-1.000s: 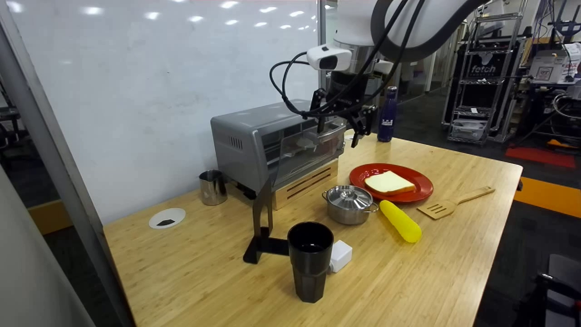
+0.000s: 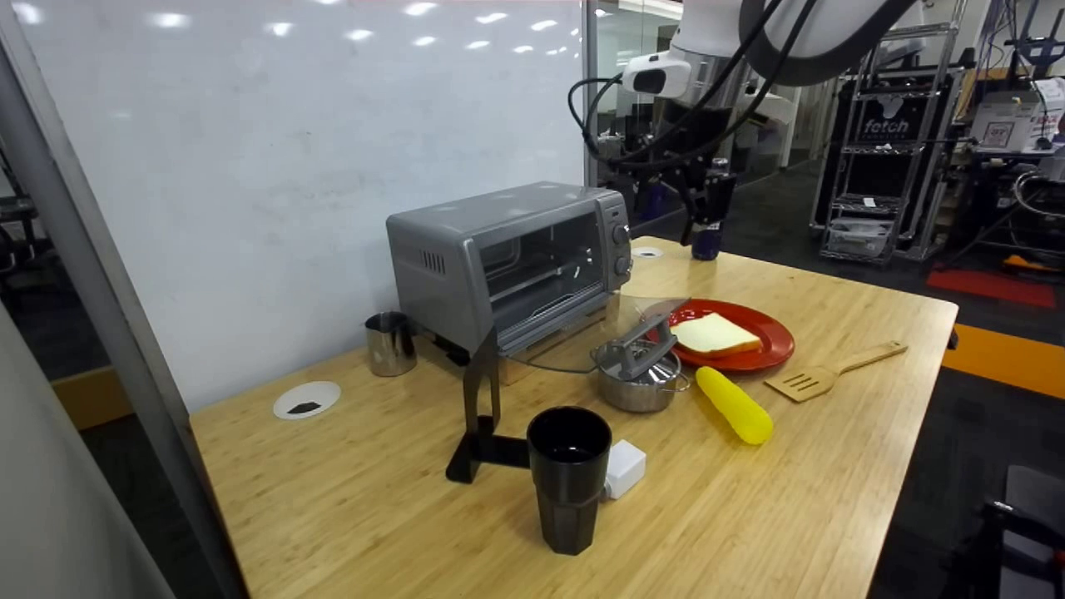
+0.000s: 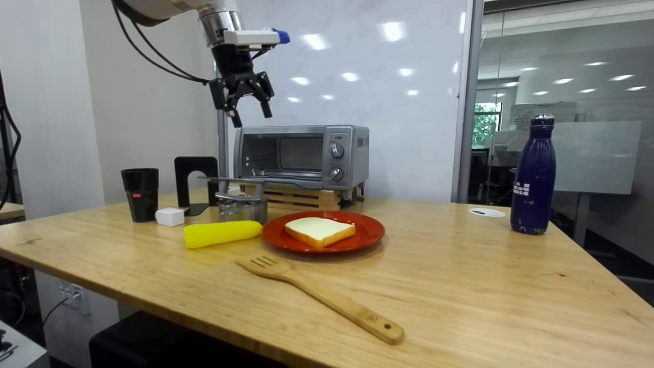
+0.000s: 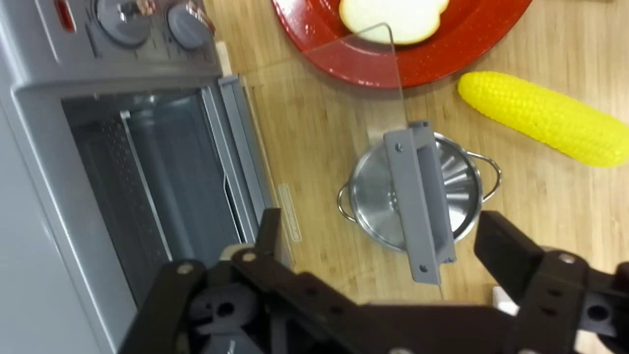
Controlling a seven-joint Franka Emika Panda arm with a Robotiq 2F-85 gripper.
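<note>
The grey toaster oven (image 2: 439, 259) has its glass door lowered, and the door handle (image 4: 415, 200) lies over the steel pot (image 4: 377, 221) in the wrist view. High above the table, my gripper (image 3: 251, 120) is open and empty, in front of and above the oven in exterior view 2. Its two black fingers (image 4: 507, 248) stand wide apart at the bottom of the wrist view. On a red plate (image 3: 368, 236) rests a slice of bread (image 3: 320, 229). A yellow corn cob (image 4: 548, 118) lies beside the pot.
A wooden spatula (image 3: 331, 297) lies near the front edge. The black cup (image 2: 569, 479), white block (image 2: 626, 467), black stand (image 2: 479, 429) and steel pitcher (image 2: 389, 344) occupy the other end. A blue bottle (image 3: 533, 178) stands at the far corner; bare table lies between it and the plate.
The oven door has swung from partly lowered to fully down, its handle now over the pot. My gripper has moved up and away from the door, toward the bottle's side in exterior view 1.
</note>
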